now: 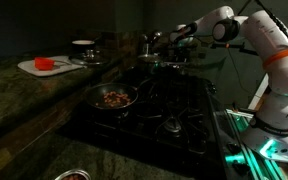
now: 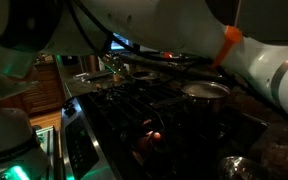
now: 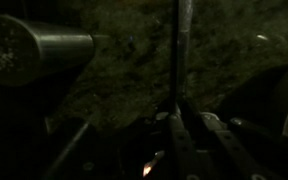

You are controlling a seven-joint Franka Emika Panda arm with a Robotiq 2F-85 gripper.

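In the wrist view my gripper is shut on a thin metal rod (image 3: 182, 55), perhaps a utensil handle, which runs away from the fingers over a dark speckled counter. The fingertips are dim, and the rod's far end is out of view. From exterior view 1, my gripper (image 1: 171, 40) is small and dark, at the far end of the stove near a pot (image 1: 154, 60). What it holds is hard to make out there.
A metal cylinder (image 3: 59, 45) lies left of the rod in the wrist view. A frying pan (image 1: 112, 97) with food sits on the stove (image 1: 159, 125). On the left counter are a white board (image 1: 50, 67) with a red item and a small bowl (image 1: 73, 174).
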